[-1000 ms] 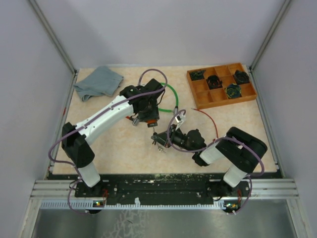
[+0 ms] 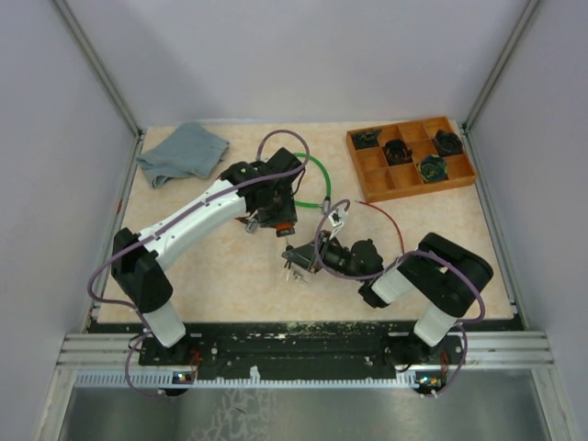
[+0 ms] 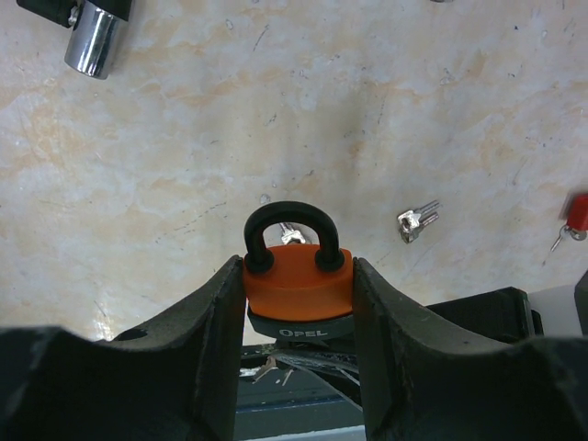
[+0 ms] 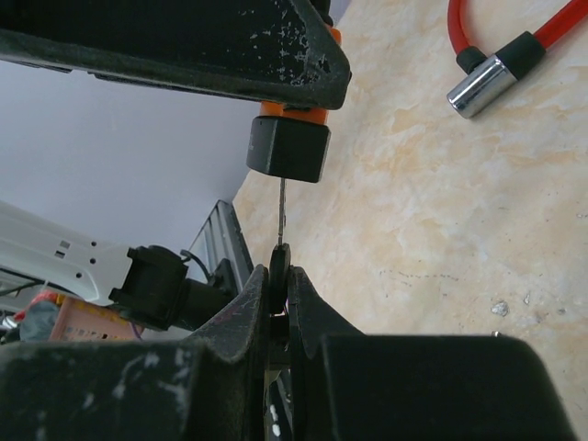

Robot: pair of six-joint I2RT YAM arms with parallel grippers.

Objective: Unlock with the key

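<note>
An orange padlock [image 3: 299,292] with a black shackle and black base is clamped in my left gripper, which is shut on its sides. In the right wrist view the padlock's black base [image 4: 288,149] faces down toward my right gripper. That gripper is shut on the black head of a key [image 4: 282,213], whose thin blade points up and reaches the base. The keyhole is hidden, so I cannot tell whether the tip is inside or only touching. From the top, both grippers meet over the middle of the table.
Loose keys [image 3: 418,220] and a thin red cable lock with a key [image 3: 577,213] in its red body lie on the table below. Behind are a thicker red cable lock with a metal end [image 4: 480,87] and a green cable [image 2: 323,175]. A wooden compartment tray [image 2: 367,188] and grey cloth [image 2: 184,152] occupy the back corners.
Both grippers, with the padlock and key, have shifted very slightly to the right in the top view. Padlock and key keep about the same closeness; nothing was let go.
</note>
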